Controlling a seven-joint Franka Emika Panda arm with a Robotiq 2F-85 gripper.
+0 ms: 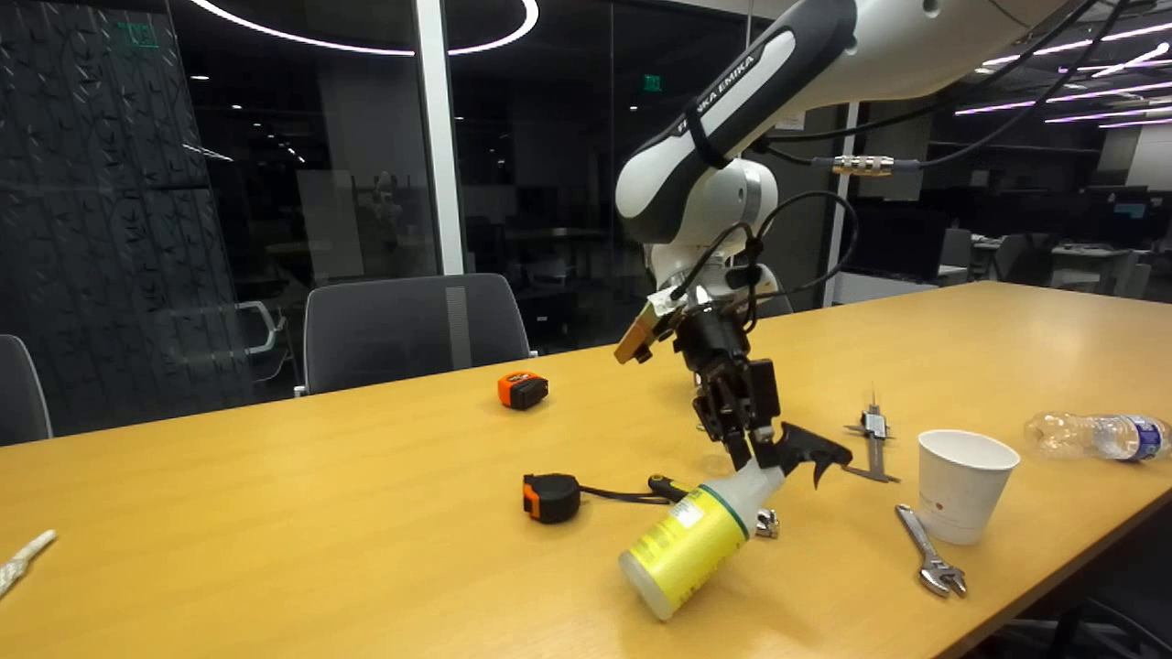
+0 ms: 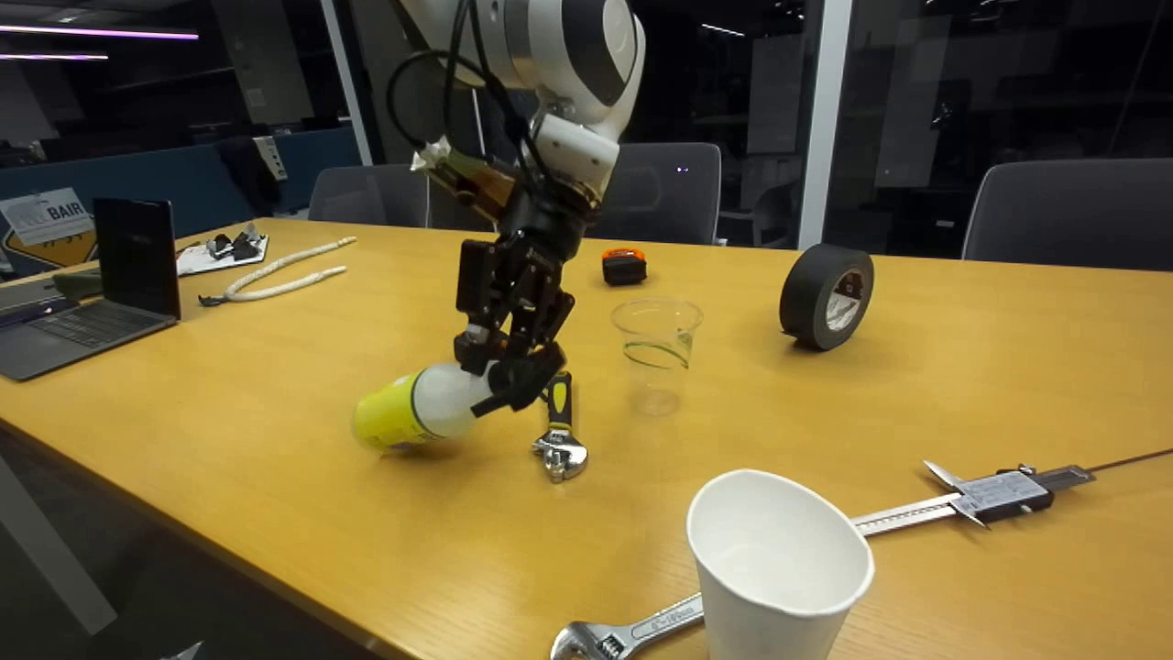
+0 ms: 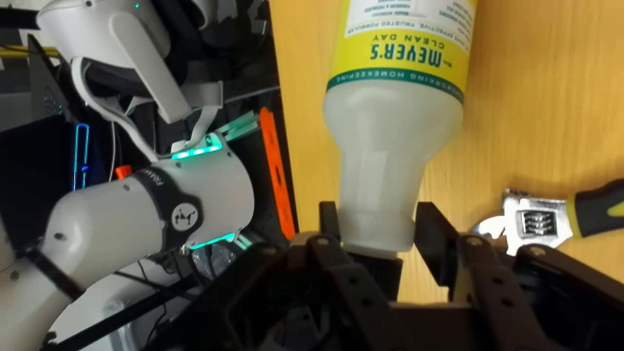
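A spray bottle [image 1: 689, 549] with a yellow label and a black trigger head [image 1: 810, 448] is tilted, its head end raised and its base low near the table. My gripper is shut on the bottle's white neck, one finger on each side of it in the wrist view. From the second exterior view the bottle [image 2: 398, 412] leans away to the left of the gripper [image 2: 495, 357]. The black head is mostly hidden behind the fingers in the wrist view.
An adjustable wrench [image 2: 561, 440] lies close beside the bottle, near a clear cup [image 2: 657, 357]. A tape measure [image 1: 551, 498] sits behind it. To the right stand a white paper cup [image 1: 963, 483], another wrench [image 1: 931, 555] and calipers [image 1: 874, 441]. The table's left part holds a laptop and a white rope.
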